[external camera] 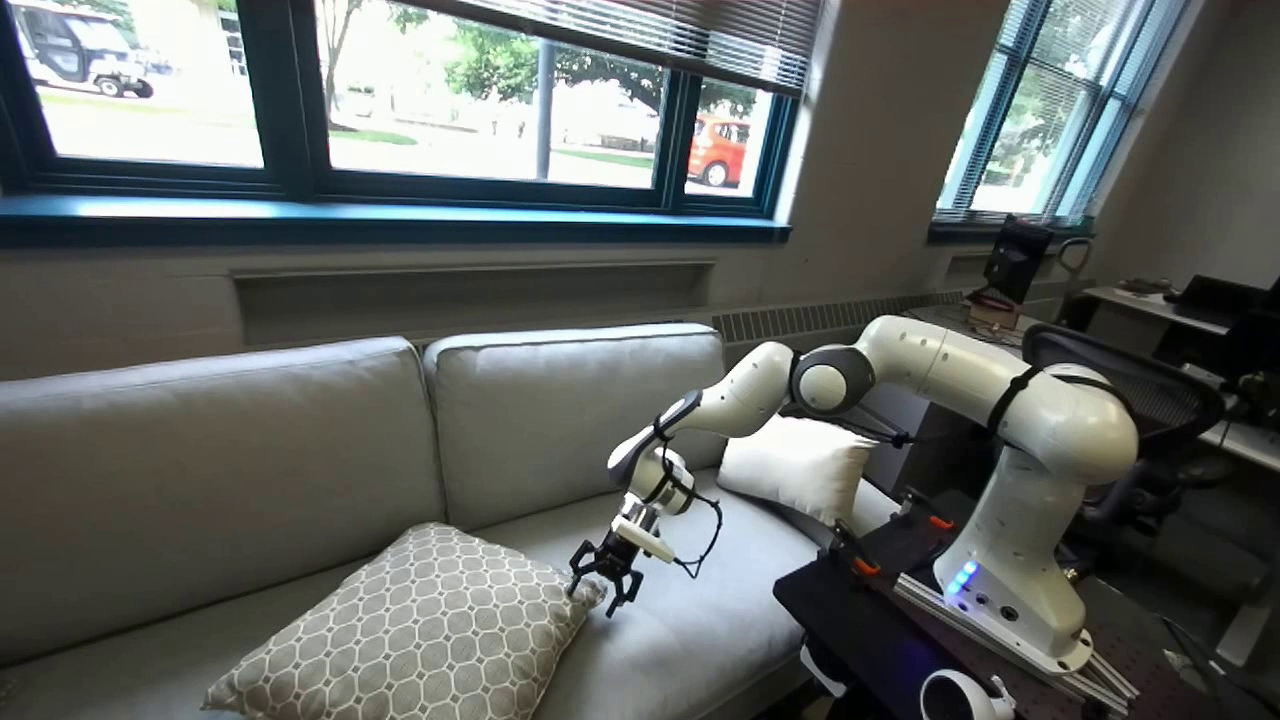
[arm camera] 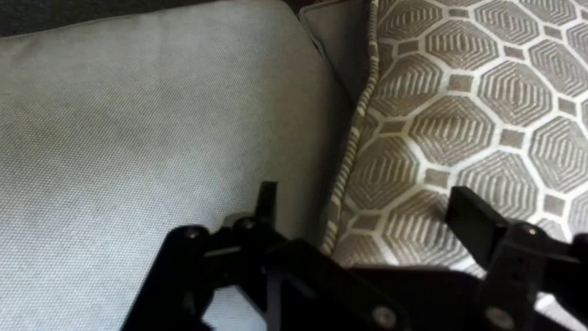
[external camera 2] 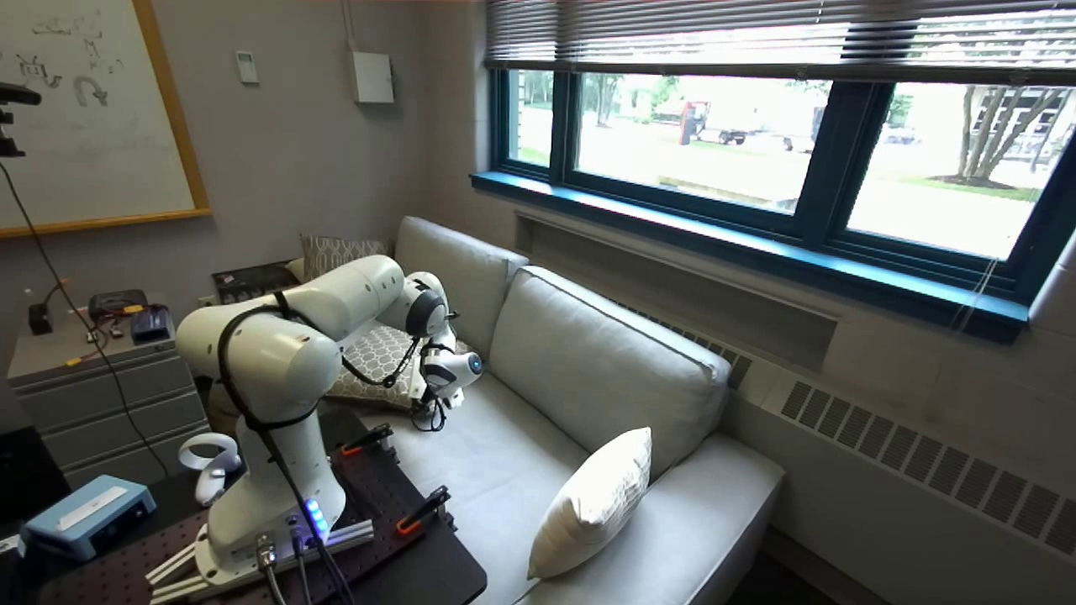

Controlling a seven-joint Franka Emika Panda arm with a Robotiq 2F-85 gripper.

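A patterned pillow (external camera: 420,630), beige with white octagons, lies on the couch seat at lower centre-left of exterior view 1. My gripper (external camera: 591,593) is open at its right corner, one finger on each side of that corner. In the wrist view, the piped edge of the patterned pillow (arm camera: 452,121) runs between the spread fingers of my gripper. One finger stands over the grey seat, the other over the printed fabric. Whether either touches the cloth, I cannot tell. Exterior view 2 shows the patterned pillow (external camera 2: 378,358) partly behind the arm, with the fingers hidden.
A white pillow (external camera 2: 595,504) leans at the couch's other end, near the armrest (external camera 2: 696,514). Grey back cushions (external camera: 576,414) rise behind the seat. The black robot table (external camera: 840,600) with orange-marked clamps stands beside the couch. Bare seat (external camera: 708,600) lies between the pillows.
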